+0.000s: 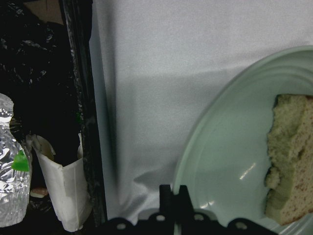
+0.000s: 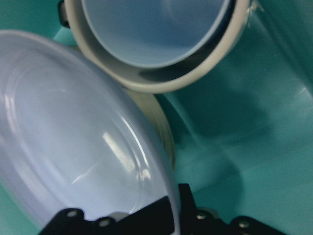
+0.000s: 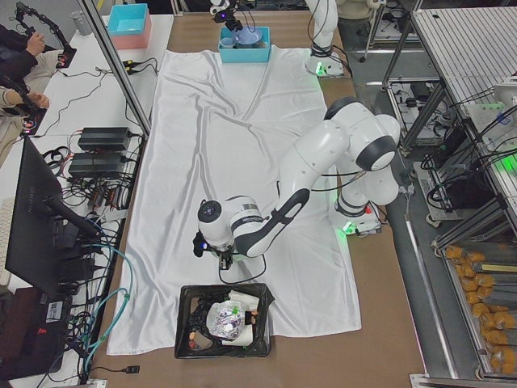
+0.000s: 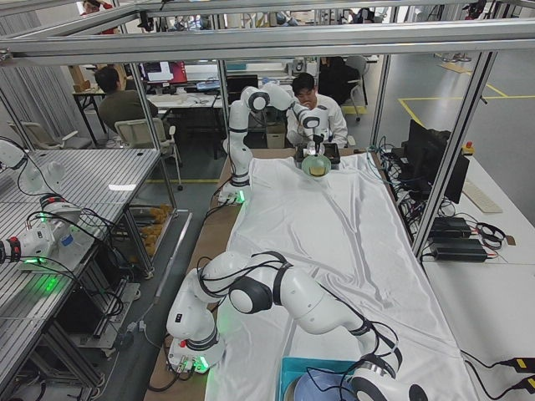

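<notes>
My left gripper is shut on the rim of a pale green plate (image 1: 220, 161) with a piece of bread (image 1: 293, 156) on it, held beside a black-lined bin (image 3: 184, 319) holding foil and white wrappers. My right gripper is shut on the rim of a light blue plate (image 2: 73, 132) in a turquoise tub (image 3: 245, 55). A cream plate (image 2: 156, 117) and a blue cup (image 2: 151, 24) inside a cream container lie there too.
A white cloth (image 3: 242, 129) covers most of the table between the tub and the bin. A monitor and cables run along one long side. A man sits behind the bin.
</notes>
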